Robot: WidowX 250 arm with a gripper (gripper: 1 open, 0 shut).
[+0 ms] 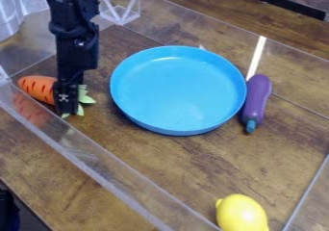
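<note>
The black gripper (68, 100) points down at the left, over the orange carrot (37, 88) with green leaves (83, 100), which lies on the wooden table left of a blue plate (178, 89). The fingertips are down at the carrot's leafy end; whether they are closed on it is hidden by the gripper's body and too small to tell.
A purple eggplant (256, 103) lies right of the plate, beside a white strip. A yellow lemon (240, 213) is at the lower right. Clear plastic walls cross the left and front. The table right of centre below the plate is clear.
</note>
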